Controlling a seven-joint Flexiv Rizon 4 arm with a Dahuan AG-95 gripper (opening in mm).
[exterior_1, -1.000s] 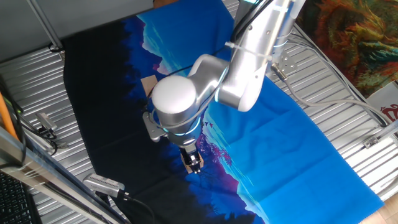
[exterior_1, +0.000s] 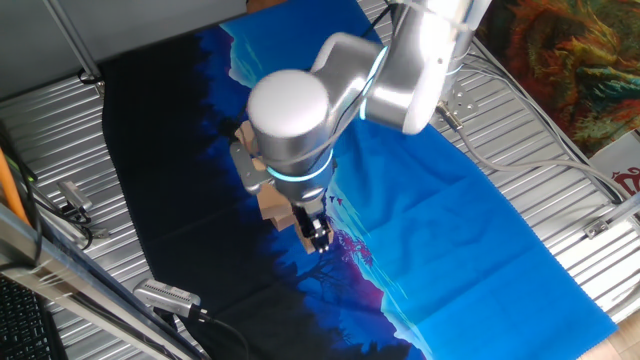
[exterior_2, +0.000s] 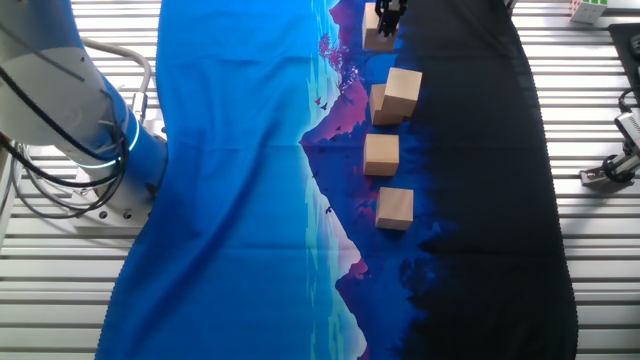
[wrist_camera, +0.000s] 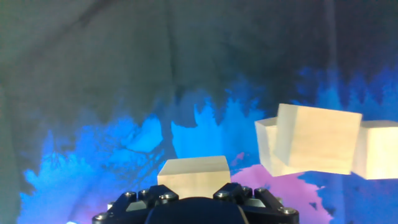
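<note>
A pale wooden block (wrist_camera: 194, 177) lies just ahead of my gripper at the bottom of the wrist view. The black fingers (wrist_camera: 166, 196) overlap its lower edge, and whether they touch or clasp it does not show. In exterior view 2, that block (exterior_2: 376, 38) sits at the top edge, with my gripper (exterior_2: 388, 18) over its far right part. Exterior view 1 has my gripper (exterior_1: 318, 236) pointing down in front of the block (exterior_1: 303, 243), largely covering it. How wide the fingers stand is hidden.
A tilted-looking block (exterior_2: 403, 90) overlaps another block (exterior_2: 380, 104) in exterior view 2. Two more, a middle block (exterior_2: 381, 155) and a near block (exterior_2: 395, 209), stand apart in the same row. The blue cloth (exterior_2: 230, 200) on the robot's side is clear.
My arm and gripper have shifted slightly in exterior view 1, the gripper now a little higher in the picture than a second ago. Whether the block moved too is unclear.
</note>
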